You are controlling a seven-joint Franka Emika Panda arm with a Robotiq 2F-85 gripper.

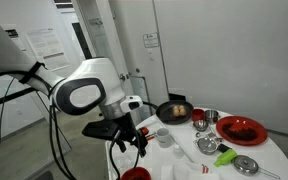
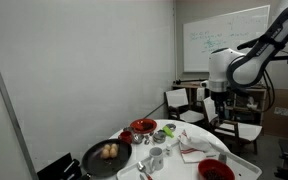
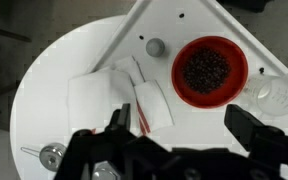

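Observation:
My gripper is open above the white table, with nothing between its fingers. In the wrist view a red bowl of dark beans sits ahead of the gap between them. Left of the bowl lies a white folded cloth, beside a larger white cloth. A small grey round object stands between cloth and bowl, and a clear glass is to the bowl's right. Exterior view 1 has the gripper hanging above the red bowl, clear of it.
Farther along the table are a white mug, a black pan with round brown items, a red plate, a green object and a lidded metal pan. A wall stands close behind the table.

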